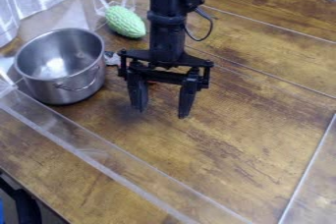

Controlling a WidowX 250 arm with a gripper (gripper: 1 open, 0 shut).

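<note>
My black gripper [163, 96] hangs over the wooden tabletop, right of a steel pot [58, 65], its two fingers spread apart with nothing seen between them. Just behind the gripper, a small reddish object is mostly hidden; only bits show near the pot's right side. A pale green corn-like toy [124, 21] lies behind the pot at the back left.
The wooden table [237, 159] is clear to the right and front. Clear plastic strips or edges run along the left front and the right side. A white wall or sheet stands at the back left.
</note>
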